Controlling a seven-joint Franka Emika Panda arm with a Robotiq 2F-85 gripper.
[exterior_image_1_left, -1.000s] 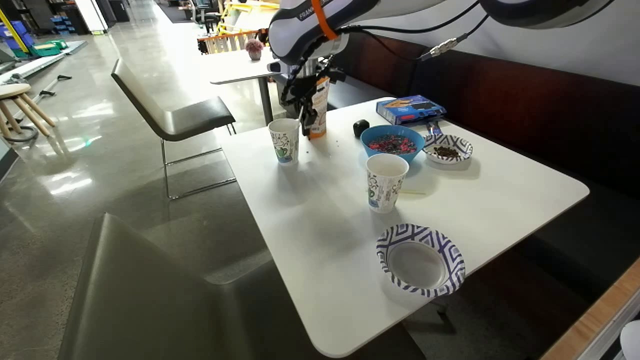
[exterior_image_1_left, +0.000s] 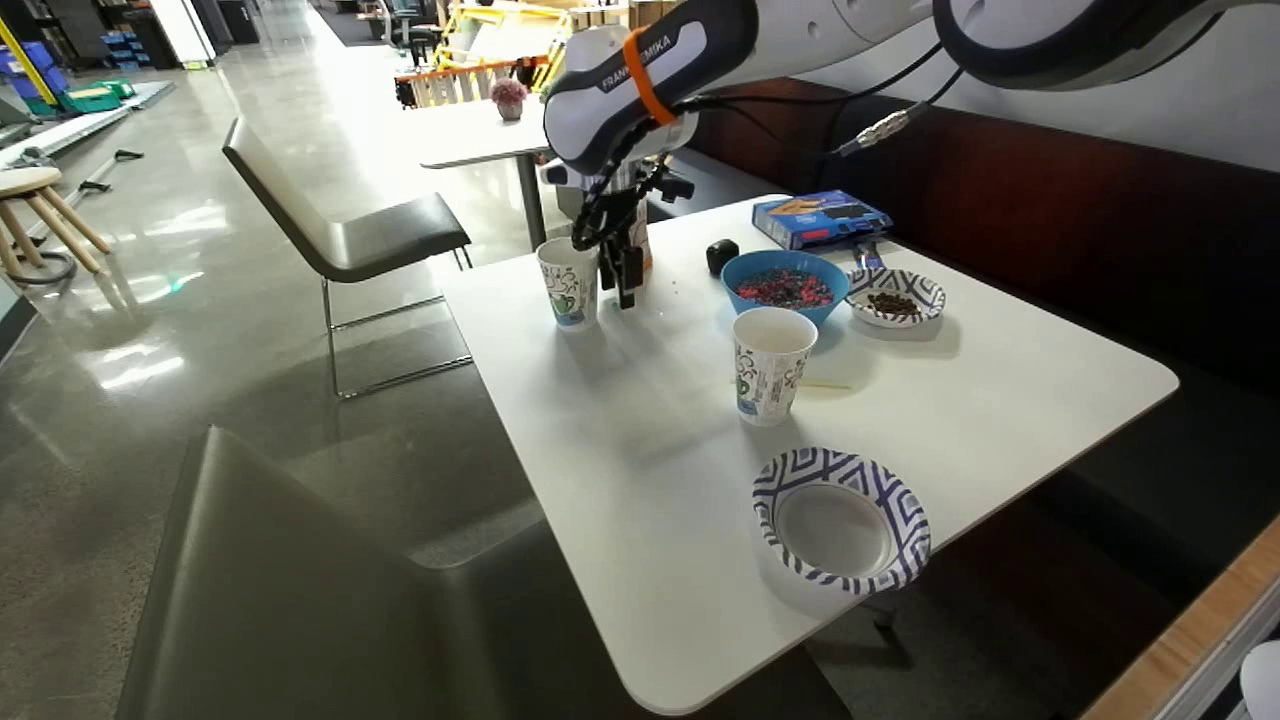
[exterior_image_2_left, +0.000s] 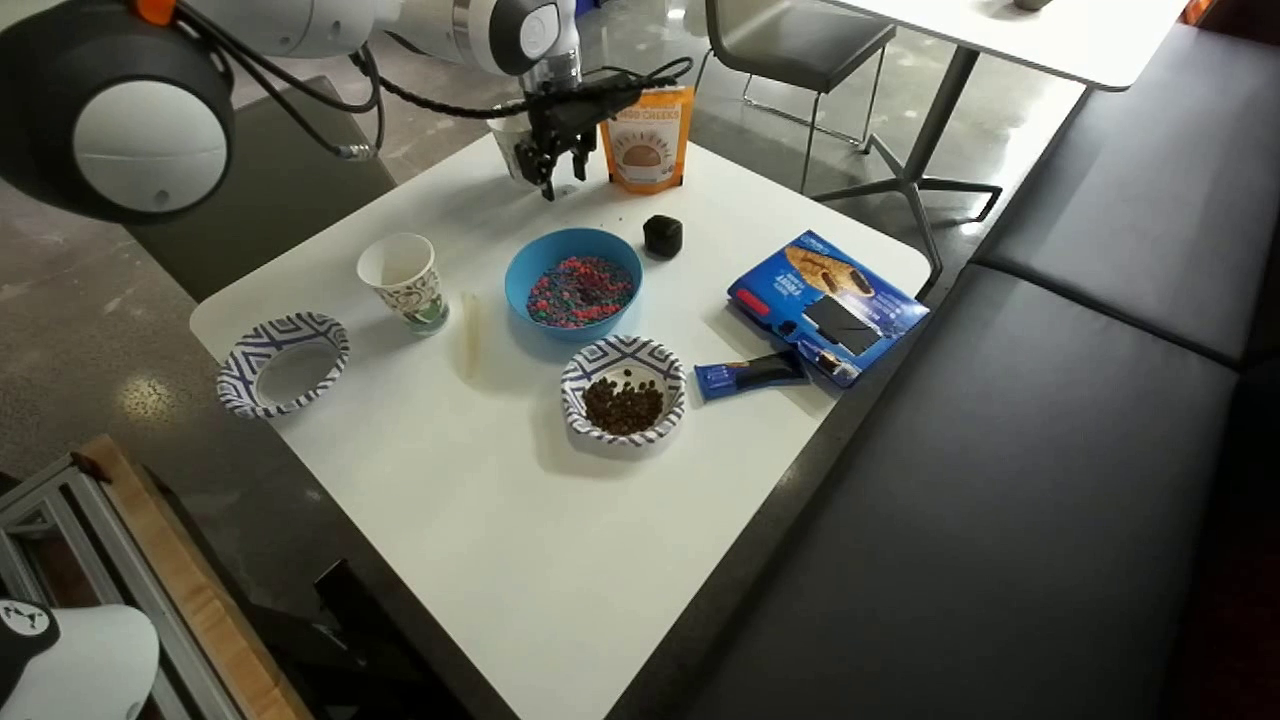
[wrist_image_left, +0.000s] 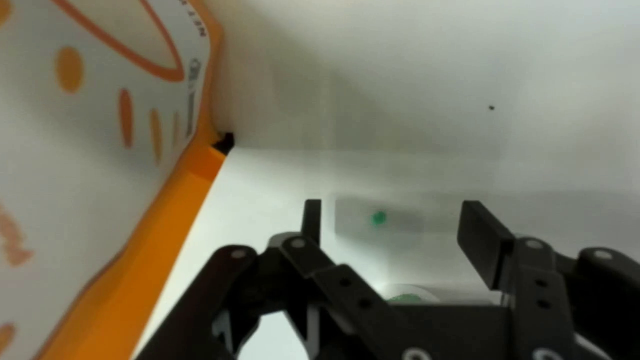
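Note:
My gripper stands open low over the far end of the white table, nothing held between its fingers. A small green speck (wrist_image_left: 379, 218) lies on the tabletop, seen through the gap between the fingertips. The orange-and-white pouch (exterior_image_2_left: 648, 142) stands upright beside the gripper and fills the left of the wrist view. On the gripper's other side is a patterned paper cup (exterior_image_1_left: 569, 288), close to the fingers; whether they touch cannot be told. A pale round shape with green (wrist_image_left: 411, 294) is partly hidden behind the gripper's body.
A blue bowl of colourful bits (exterior_image_2_left: 573, 246), a black lump (exterior_image_2_left: 662, 236), a patterned bowl with brown pieces (exterior_image_2_left: 573, 396), a blue box (exterior_image_2_left: 828, 306) and a blue packet (exterior_image_2_left: 752, 374) occupy the middle and bench side. Nearer stand another cup (exterior_image_1_left: 768, 378) and an empty bowl (exterior_image_1_left: 786, 486).
My gripper has come down toward the tabletop and slightly toward the exterior view 1 camera, now covering more of the pouch there. The cups and bowls have stayed put.

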